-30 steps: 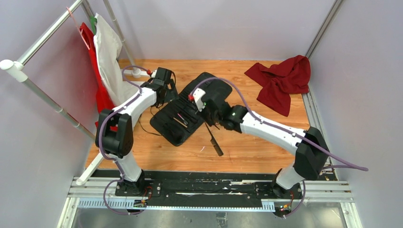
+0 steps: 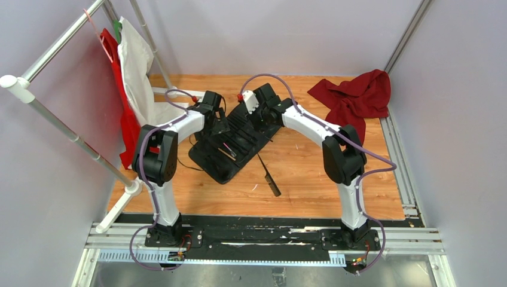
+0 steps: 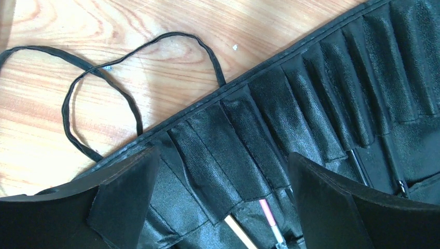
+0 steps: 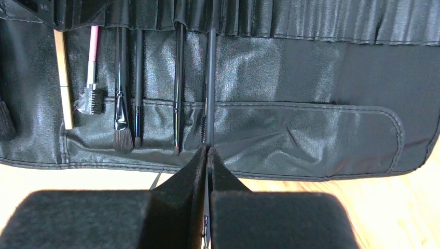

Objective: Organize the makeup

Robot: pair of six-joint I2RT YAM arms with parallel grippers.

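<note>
The black brush roll point(image 2: 215, 161) lies spread diagonally on the table. A thin dark grey brush point(image 4: 211, 88) runs from a pocket down to my right gripper, which is shut on it; its lower end shows between the fingers. To its left, a flat brush point(image 4: 122, 104), a pink-handled comb brush point(image 4: 92, 67) and a tan stick point(image 4: 63, 78) stick out of their pockets. Above the pocket band, my left gripper stands open with nothing between its fingers. Some pockets further right in the right wrist view show nothing sticking out.
A black tail comb point(image 2: 272, 182) lies on bare wood in front of the roll. Tie cords point(image 3: 104, 70) trail off its edge. A dark red cloth point(image 2: 359, 98) lies back right, and a clothes rack point(image 2: 72, 134) stands at left.
My right gripper has moved from the roll's front edge back over its right part. The left arm has shifted slightly right over the pockets. The comb has stayed still.
</note>
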